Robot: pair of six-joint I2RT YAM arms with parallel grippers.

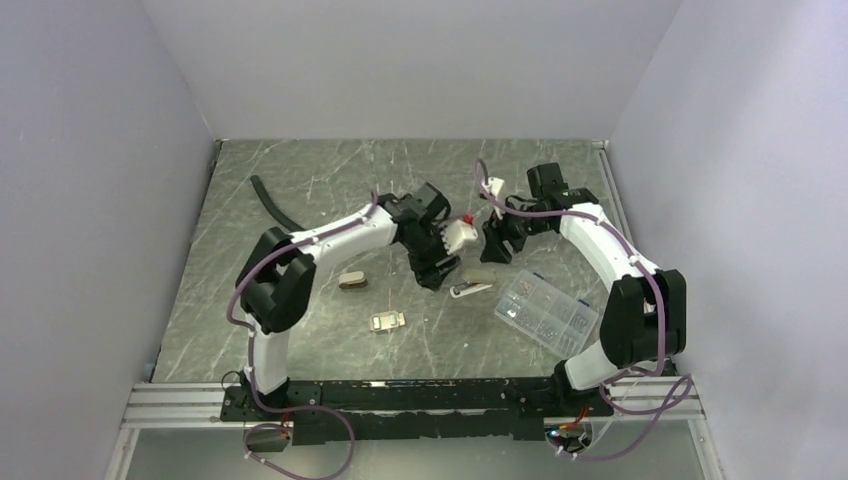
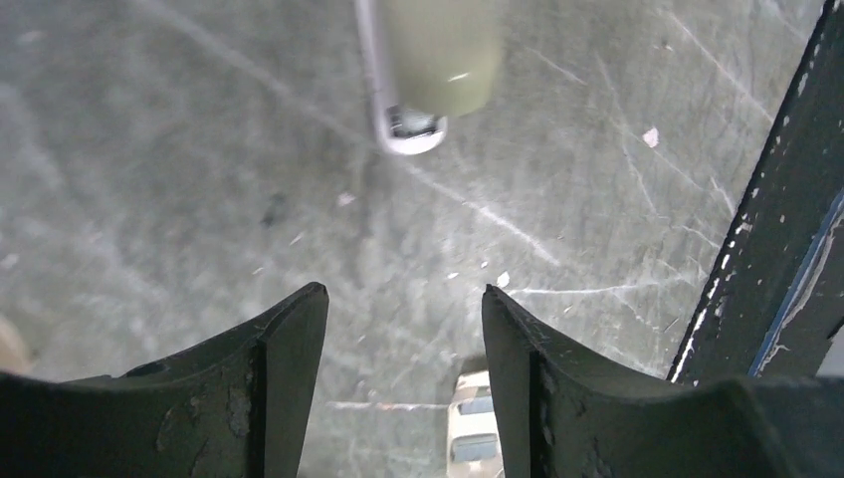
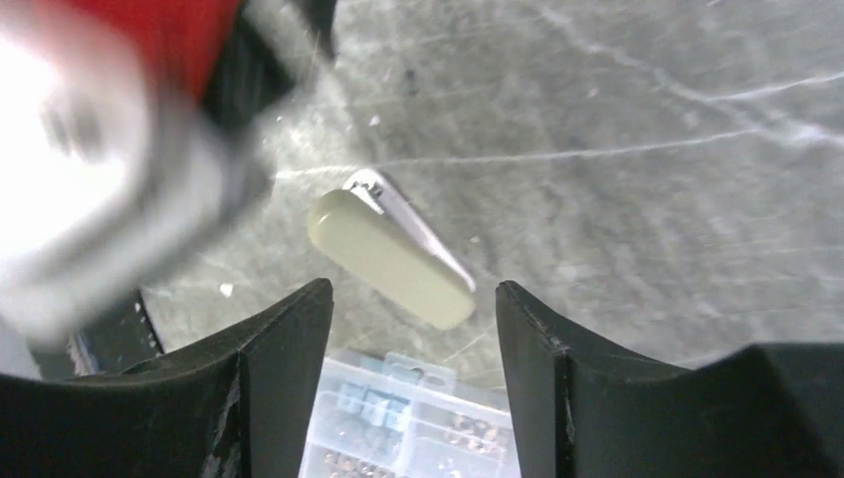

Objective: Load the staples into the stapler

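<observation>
On the table lies the stapler, its olive-beige top point(image 1: 479, 276) seen from above with a strip of the pale metal base point(image 1: 470, 290) showing along one side. In the left wrist view the stapler's top point(image 2: 443, 55) sits beyond the fingertips; I cannot tell whether staples are inside. My left gripper is open and empty, left of the stapler. Above and behind the stapler, my right gripper stands with fingers apart and nothing between them. The right wrist view shows the stapler point(image 3: 393, 261) lying free of both grippers.
A clear compartment box point(image 1: 547, 312) with small parts sits right of the stapler. A small beige item point(image 1: 387, 321) and a brown-beige block point(image 1: 353, 280) lie to the left. Behind them is a dark curved strip point(image 1: 272, 205). The table's front middle is clear.
</observation>
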